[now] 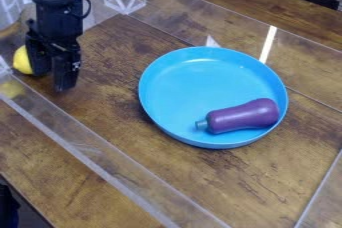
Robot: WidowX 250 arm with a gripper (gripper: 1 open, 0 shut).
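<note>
My black gripper (50,63) hangs low at the left of the camera view, over a yellow object (22,57) by the clear left wall, which it partly hides. Its fingers are dark and blurred, and I cannot tell whether it grips the object. A purple eggplant (241,114) lies in a blue round plate (187,82) on the right.
Clear plastic walls border the wooden floor (160,172) along the left and at the top right. Bare wood lies between the gripper and the plate.
</note>
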